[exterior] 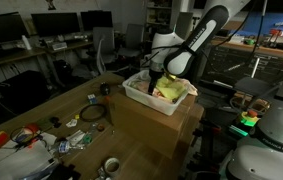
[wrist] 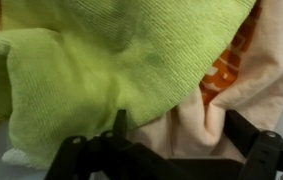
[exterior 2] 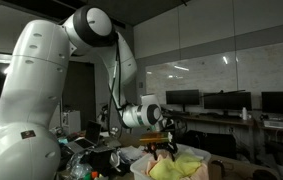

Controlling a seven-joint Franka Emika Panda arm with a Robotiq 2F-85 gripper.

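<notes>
A yellow-green cloth (wrist: pixel 111 60) fills much of the wrist view, with a pale pink cloth (wrist: pixel 266 75) beside it that bears an orange patterned patch (wrist: pixel 226 70). My gripper is open, its dark fingers spread apart just over the cloths. Whether the fingertips touch the fabric I cannot tell. In exterior view 1 the cloths lie in a white bin (exterior: pixel 153 101), and my gripper is low over it. Exterior view 2 shows the yellow-green cloth (exterior 2: pixel 179 166) heaped in the foreground.
The bin stands on a cardboard box on a brown wooden table (exterior: pixel 131 123). To the left lie cables, small tools and a black ring (exterior: pixel 93 112); a roll of tape sits near the front. Monitors (exterior 2: pixel 226 103) stand on a desk behind.
</notes>
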